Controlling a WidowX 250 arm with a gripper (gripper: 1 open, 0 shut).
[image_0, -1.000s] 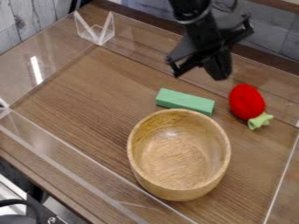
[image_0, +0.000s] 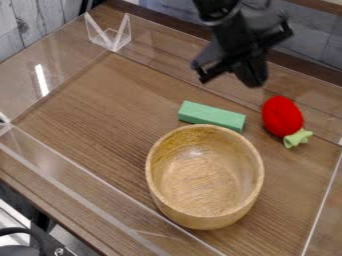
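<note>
My gripper (image_0: 227, 63) hangs over the back centre-right of the wooden table, blurred, with nothing visible between its fingers; I see it as shut. Below it lie a green block (image_0: 211, 116) and, to the right, a red object (image_0: 282, 115) with a pale green leafy end. A large round tan bowl (image_0: 205, 175) sits at the front centre.
A clear wire or plastic holder (image_0: 111, 33) stands at the back left. The left half of the table is otherwise bare. Dark cables lie at the lower left corner.
The gripper has shifted slightly over the back of the table. The block, red object and bowl have not moved.
</note>
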